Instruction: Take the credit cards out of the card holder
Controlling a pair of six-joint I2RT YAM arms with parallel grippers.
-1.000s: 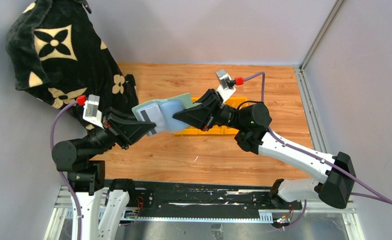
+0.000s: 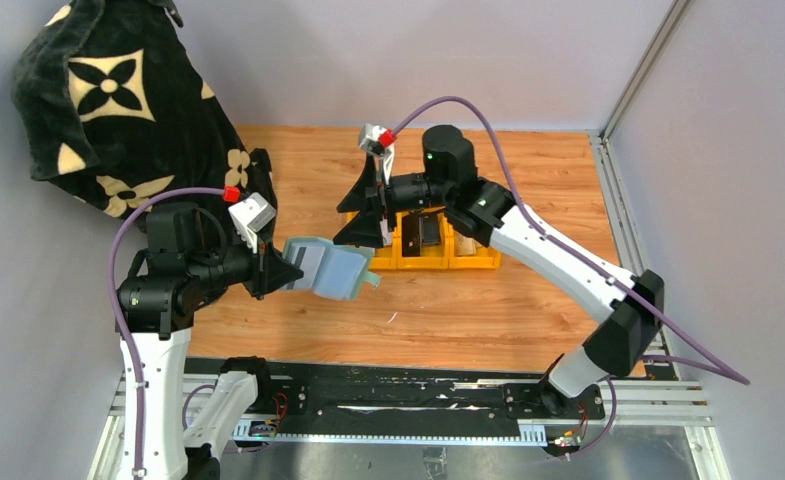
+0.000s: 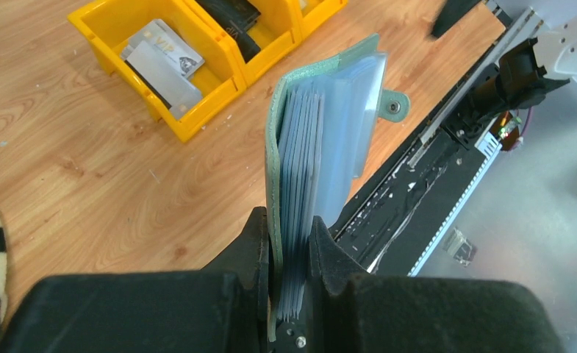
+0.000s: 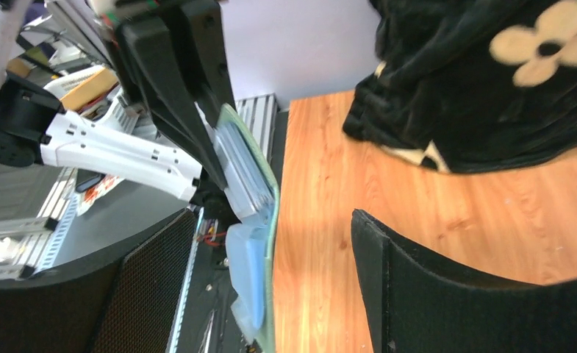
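Observation:
The pale green card holder [image 2: 340,268] is spread open in mid-air, with clear bluish sleeves inside and a snap tab at its end. My left gripper is shut on one edge of the card holder [image 3: 274,162], pinching cover and a stack of sleeves together. To its right my right gripper [image 2: 358,215] stands open, apart from the holder, nothing between its fingers. In the right wrist view the card holder [image 4: 269,243] shows between the open fingers but farther off. Whether cards are inside the sleeves I cannot tell.
Yellow bins [image 2: 423,258] stand behind the holder. One compartment has pale cards [image 3: 164,62], another a dark item [image 3: 234,22]. A dark patterned cloth [image 2: 138,110] fills the back left. The wooden table [image 2: 468,320] is clear in front and at right.
My right gripper, on the holder's far side a second ago, has let go, opened and moved left and back. The left gripper has turned, and the holder now hangs a little lower.

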